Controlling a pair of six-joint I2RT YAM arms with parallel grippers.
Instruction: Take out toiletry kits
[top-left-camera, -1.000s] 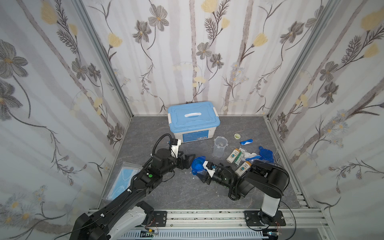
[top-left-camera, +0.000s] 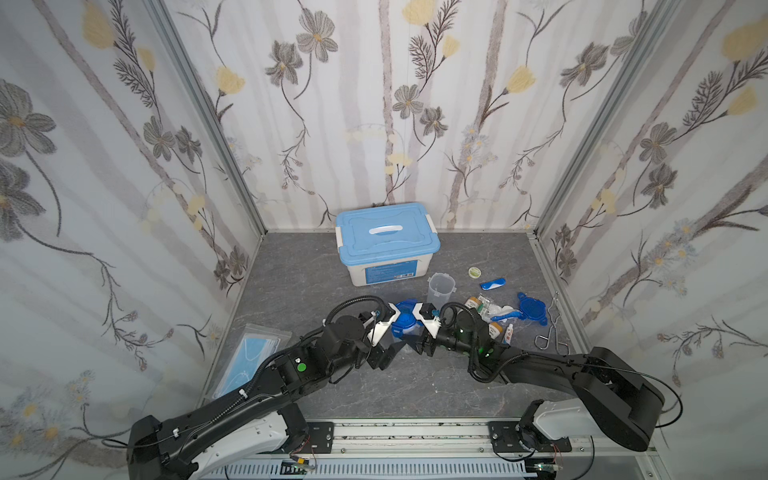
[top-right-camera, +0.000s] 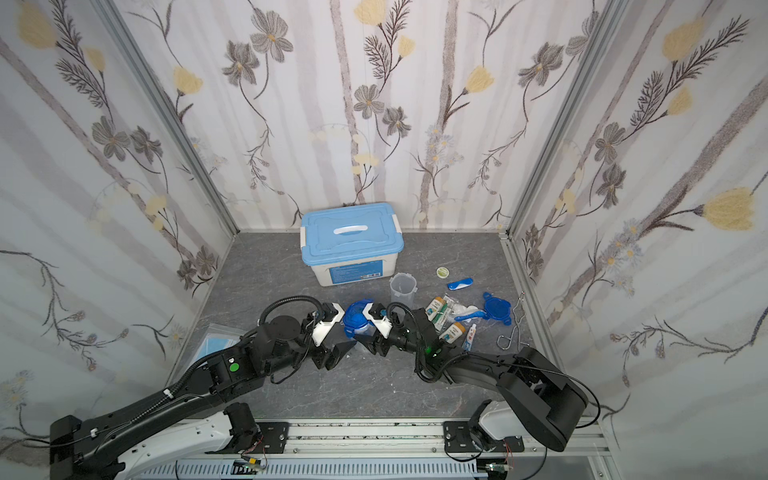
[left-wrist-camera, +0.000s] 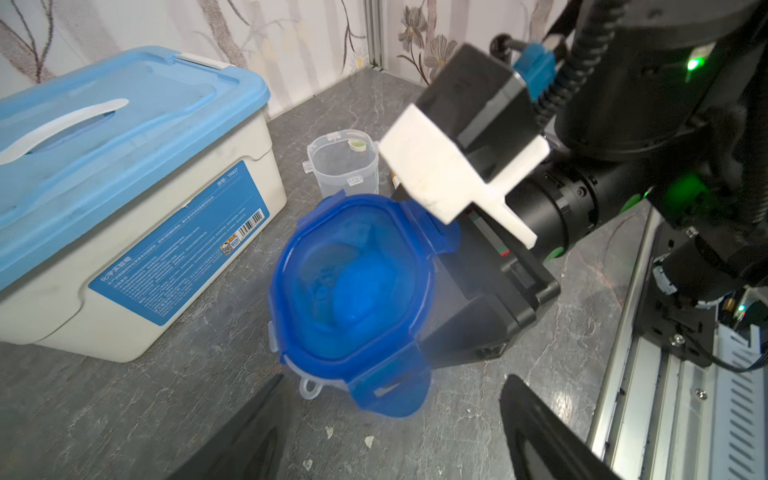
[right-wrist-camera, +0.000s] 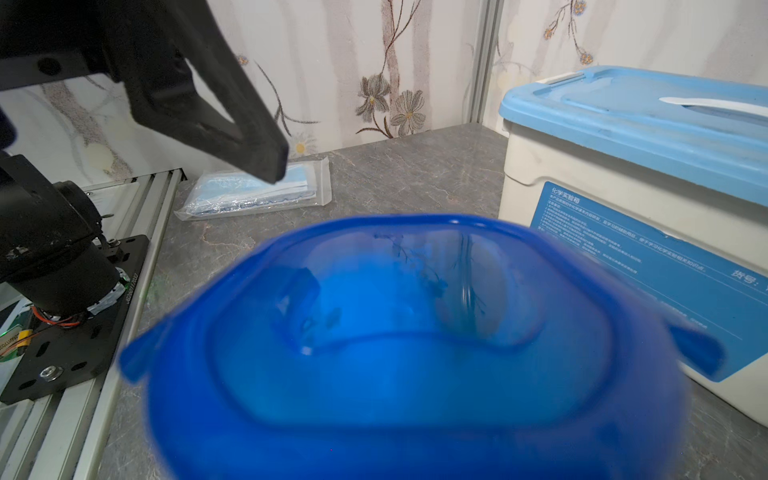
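A clear container with a blue lid (left-wrist-camera: 356, 280) is raised between my two arms, its lid tilted toward the left wrist camera. My right gripper is shut on its side. The same lid (right-wrist-camera: 400, 344) fills the lower half of the right wrist view and hides that gripper's fingers. Facing the container from the left, my left gripper stands open, its fingers apart and nothing between them. Small bottles (top-right-camera: 453, 333), a white-and-blue item (top-right-camera: 470, 316), a blue lid with tabs (top-right-camera: 497, 308) and a blue comb (top-right-camera: 460, 283) lie loose on the right of the floor.
A storage box with a light blue lid (top-left-camera: 388, 232) stands shut at the back. A clear empty cup (top-left-camera: 441, 288) is right of it. A round green-rimmed piece (top-left-camera: 474, 273) lies farther right. Packaged masks (top-left-camera: 252, 360) lie front left. The front middle floor is clear.
My left gripper has swung right and forward, closer to the container. The right gripper has shifted with the container slightly right, and the right arm's elbow has moved outward to the right.
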